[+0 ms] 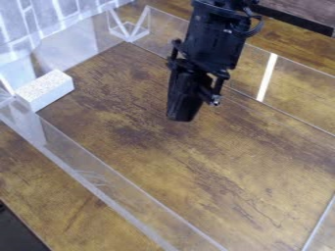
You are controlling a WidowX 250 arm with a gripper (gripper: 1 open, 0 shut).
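The black robot gripper (183, 106) hangs over the middle of the wooden board (197, 176), its dark fingers pointing down and shut, with nothing visible between them. A white speckled block (47, 90) lies at the left, by the clear wall, apart from the gripper.
Clear acrylic walls (105, 181) border the board, with white strips along the back wall. A pale curtain hangs at the upper left. The centre and front of the board are bare.
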